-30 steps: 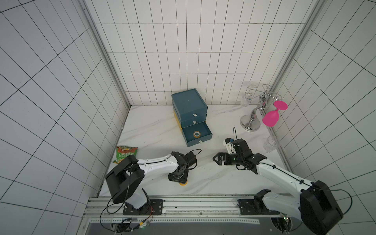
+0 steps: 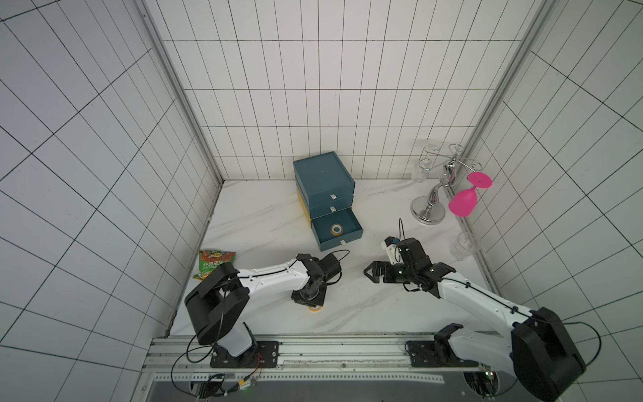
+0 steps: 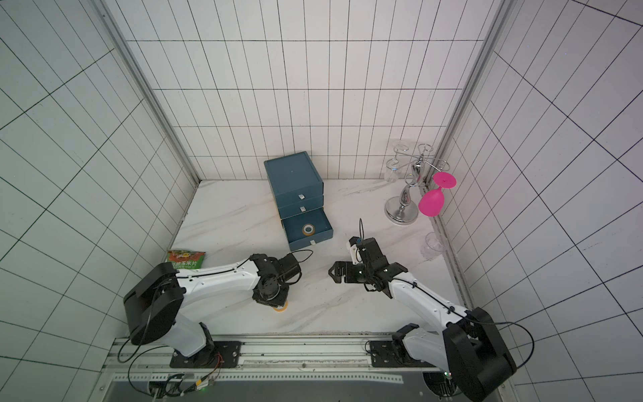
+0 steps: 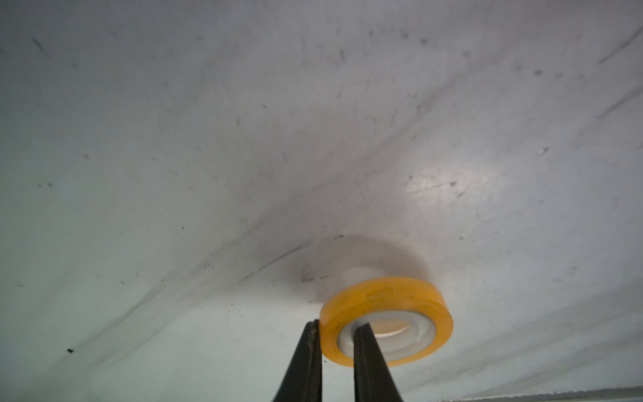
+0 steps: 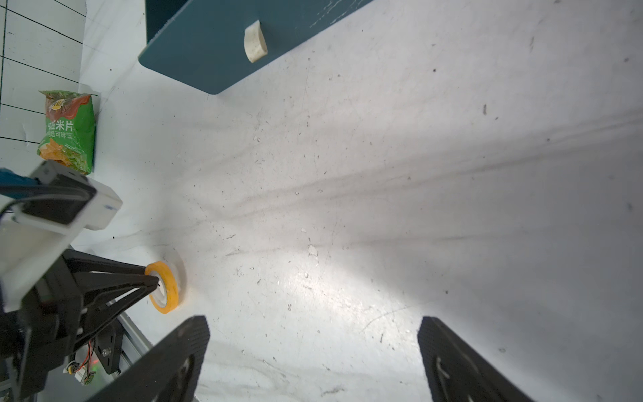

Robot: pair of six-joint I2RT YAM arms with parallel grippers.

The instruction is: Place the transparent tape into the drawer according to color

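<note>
An orange-yellow tape roll (image 4: 408, 291) with a pale core is at the near left-centre of the table, tilted up in the left wrist view. My left gripper's (image 4: 335, 331) fingertips are on its rim, one finger over the core; the grip looks narrow, though whether it is firm is unclear. A teal drawer (image 2: 348, 238) stands pulled out from the cabinet (image 2: 321, 171), with another tape roll (image 2: 336, 225) inside. My right gripper stands open and empty above the table, right of the left one.
A chip bag (image 2: 214, 261) lies at the left edge. A chrome glass rack (image 2: 428, 214) with a pink glass (image 2: 463, 201) is at the back right, a clear glass (image 2: 462, 248) at the right edge. The table in front of the drawer is clear.
My left gripper has shifted slightly right and up in the top left view, and the tape roll under it with it. The right arm has not moved.
</note>
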